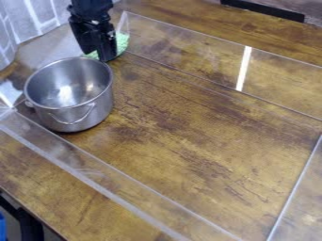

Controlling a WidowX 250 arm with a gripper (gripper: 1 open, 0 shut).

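Observation:
A steel pot [71, 99] with a wire handle stands on the wooden table at the left. Just behind it, at the top left, the black gripper [101, 47] hangs over a light green object [120, 42], which is partly hidden behind it. Whether the fingers are open or closed, or hold anything, is too dark and small to tell.
Clear plastic panels line the table [201, 141] along its sides and back. A white, grid-patterned cloth hangs at the back left corner. The middle and right of the table are bare.

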